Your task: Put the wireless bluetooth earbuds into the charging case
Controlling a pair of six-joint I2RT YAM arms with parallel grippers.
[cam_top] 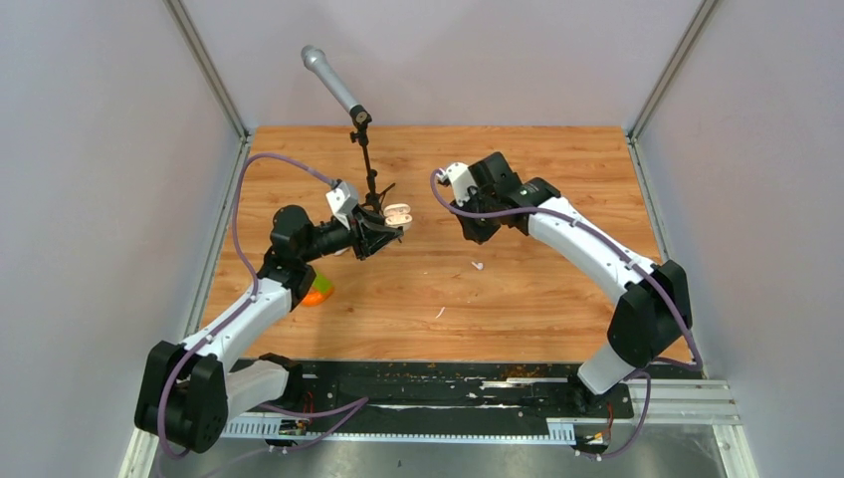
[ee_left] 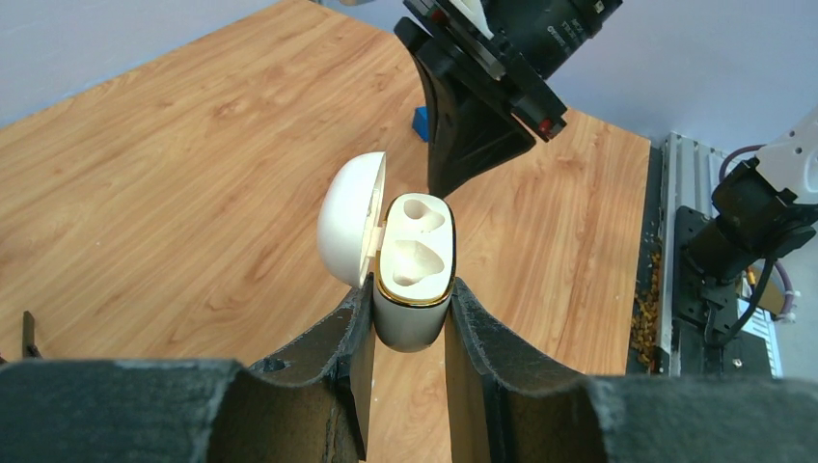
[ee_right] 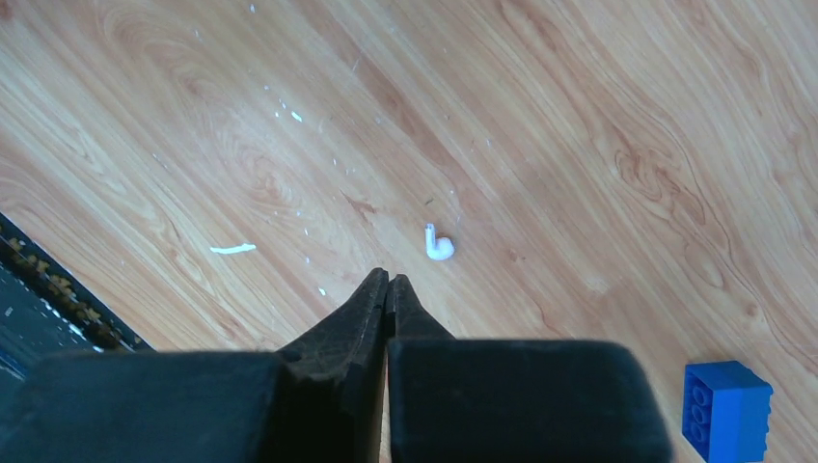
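Observation:
The white charging case (ee_left: 413, 323), lid flipped up, is pinched upright in my left gripper, which is shut on it. Both earbud hollows in the case look empty in the left wrist view. From above, the case (cam_top: 398, 219) shows left of centre, held clear of the table. One white earbud (ee_right: 440, 248) lies on the wood, seen also as a small earbud (cam_top: 478, 265) in the top view. My right gripper is shut with nothing between its fingertips, raised above the table and apart from the earbud. No second earbud shows clearly.
A blue brick (ee_right: 725, 413) rests on the table in the right wrist view. Beside the left arm lies an orange and green object (cam_top: 317, 288). A lamp-like stand (cam_top: 364, 149) rises behind the left gripper. White scraps (ee_right: 233, 249) dot the wood. The table's right side is clear except for a blue brick.

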